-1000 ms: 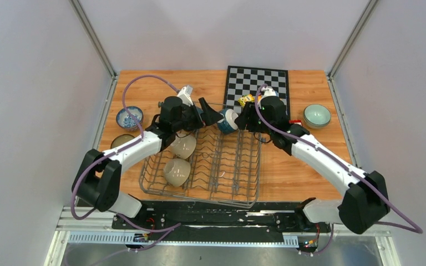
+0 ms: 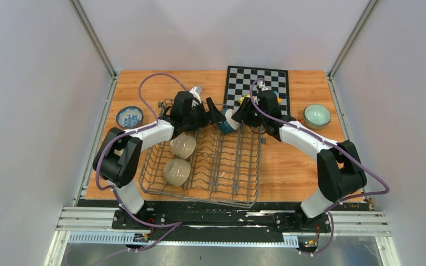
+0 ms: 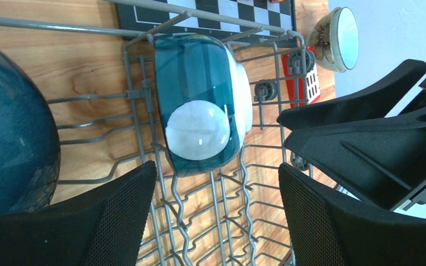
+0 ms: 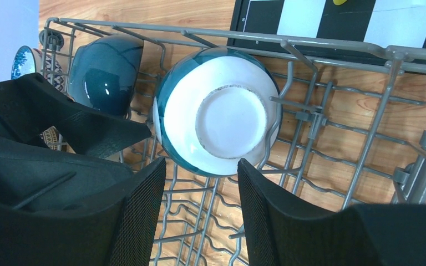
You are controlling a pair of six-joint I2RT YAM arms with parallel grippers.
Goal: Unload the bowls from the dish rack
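Observation:
A teal bowl with white base [image 2: 228, 124] stands tilted at the back of the dish rack [image 2: 233, 183], between both grippers; the right wrist view shows its base [image 4: 231, 122]. A second teal bowl [image 3: 5, 127] is left of it. Two cream bowls [image 2: 183, 144] [image 2: 176, 172] sit in the rack's left part. My left gripper is open above the rack, fingers either side of that first bowl's lower end, apparently not touching it. My right gripper is open, its fingertips just before the same bowl.
A checkerboard [image 2: 255, 77] lies behind the rack. A blue patterned bowl [image 2: 129, 117] stands left on the table, a pale green bowl [image 2: 317, 116] right. The table right of the rack [image 2: 288, 172] has free room.
Both arms have shifted: the left elbow has moved inward and up in the top view, the right gripper and arm toward the back, both grippers staying round the teal bowl.

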